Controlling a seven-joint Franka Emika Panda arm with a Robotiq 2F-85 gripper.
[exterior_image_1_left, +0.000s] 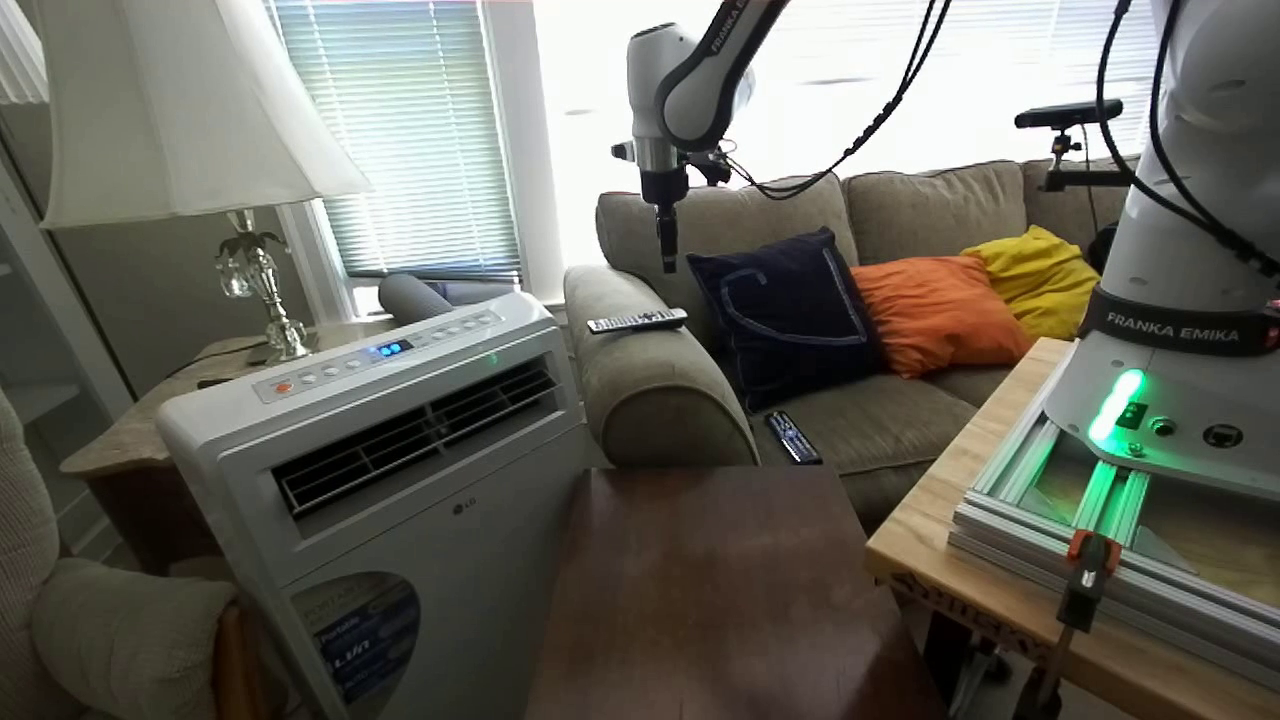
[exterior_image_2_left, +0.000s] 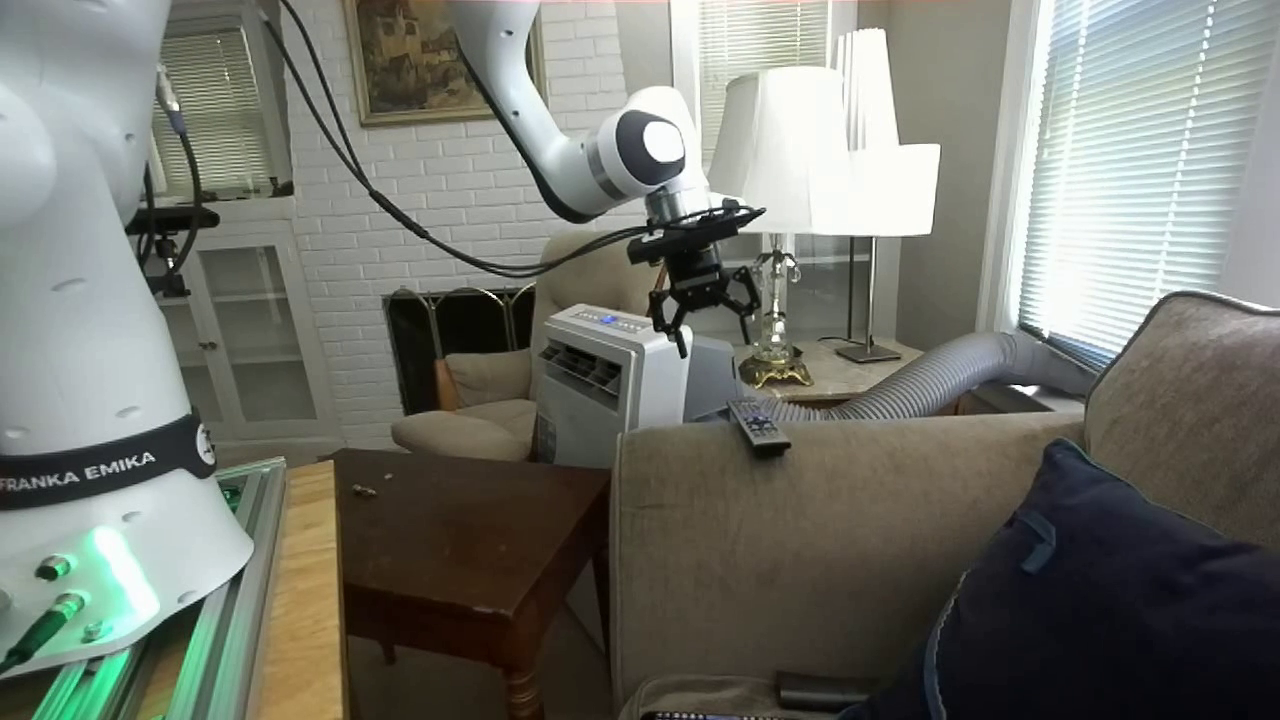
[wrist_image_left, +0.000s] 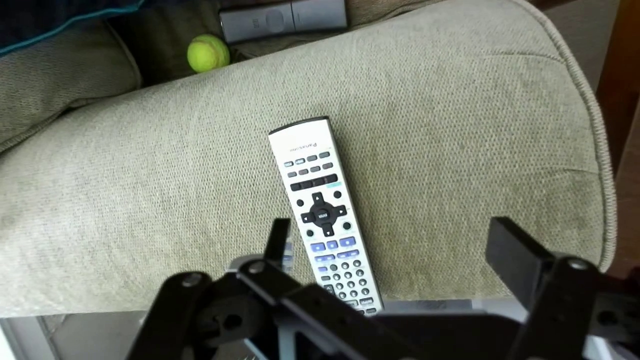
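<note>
A silver Panasonic remote (wrist_image_left: 324, 204) with dark and blue buttons lies across the top of the sofa's arm (wrist_image_left: 444, 150). The same remote (exterior_image_1_left: 637, 320) shows from the side in exterior view 1, and remote (exterior_image_2_left: 758, 427) rests at the armrest's far edge in exterior view 2. Above it hangs my gripper, its fingers wide apart and pointing down. Nothing is held between them. In the wrist view the remote lies nearer the left finger (wrist_image_left: 277, 243), and my gripper's body covers the area around its lower end. Clear air separates gripper (exterior_image_2_left: 716, 342) from armrest.
A second, dark remote (exterior_image_1_left: 793, 438) lies on the seat. Beside the armrest sit a tennis ball (wrist_image_left: 208, 53) and a grey device (wrist_image_left: 284, 20). A navy pillow (exterior_image_1_left: 788, 314) leans nearby. The air conditioner (exterior_image_1_left: 396, 480) and brown table (exterior_image_1_left: 720, 588) flank the armrest.
</note>
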